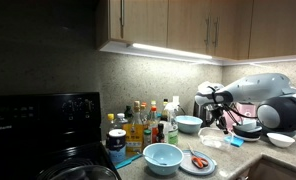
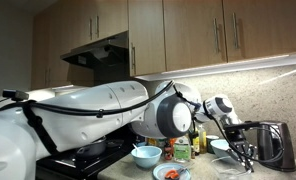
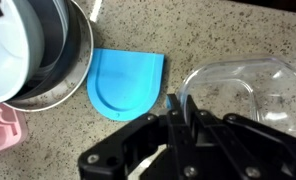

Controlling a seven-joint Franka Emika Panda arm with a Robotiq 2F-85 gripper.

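Note:
A clear plastic container (image 3: 250, 92) shows at the right of the wrist view, its near rim between my fingertips. My gripper is shut on that rim; the exact contact is partly hidden by the dark fingers. From exterior view 1, the container (image 1: 211, 138) appears low over the counter, left of the gripper (image 1: 226, 128). Whether it touches the counter I cannot tell. Beside it lies a flat blue piece (image 3: 126, 82), rounded at one end, just left of my fingers in the wrist view.
Stacked bowls (image 3: 50, 45) and a pink edge (image 3: 3, 128) lie left in the wrist view. A plate with red-handled scissors (image 1: 198, 162), a light-blue bowl (image 1: 163, 158) and several bottles (image 1: 138, 130) stand left of the arm. A dark appliance (image 2: 274, 145) is behind the gripper.

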